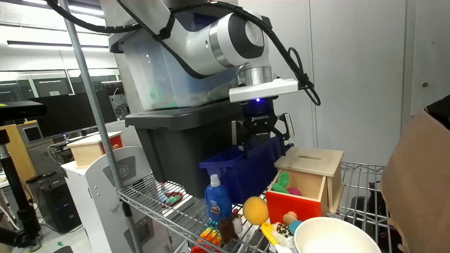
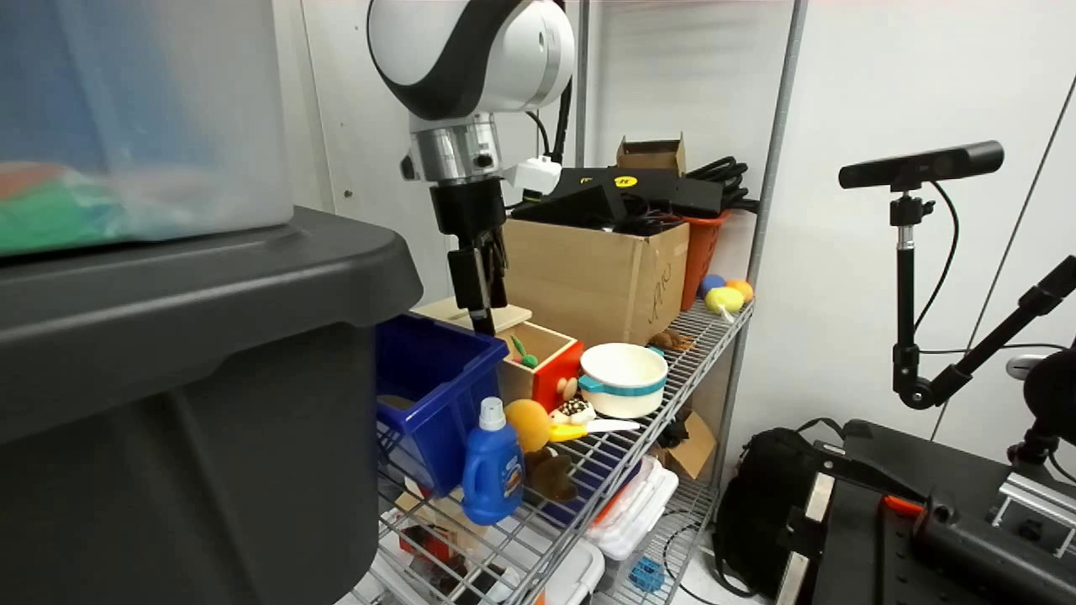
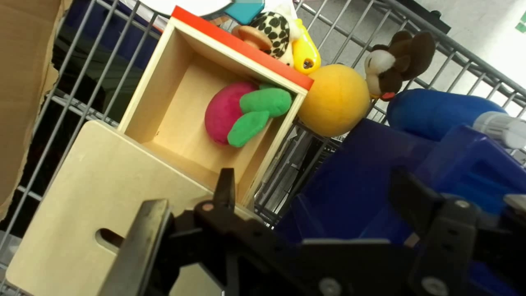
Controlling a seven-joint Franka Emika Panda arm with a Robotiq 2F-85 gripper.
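Observation:
My gripper is open above the blue bin, its fingers apart and nothing between them. Beside the bin stands a wooden box whose red-fronted drawer is pulled out. Inside the drawer lies a magenta plush with green leaves, near the drawer wall closest to the bin. In the wrist view one finger overlaps the near corner of the drawer and the other is over the bin. Most of the bin's inside is hidden by the gripper there.
An orange ball, a blue detergent bottle, a brown plush and a white pot crowd the wire shelf's front. A dark storage tub and a cardboard box flank the area.

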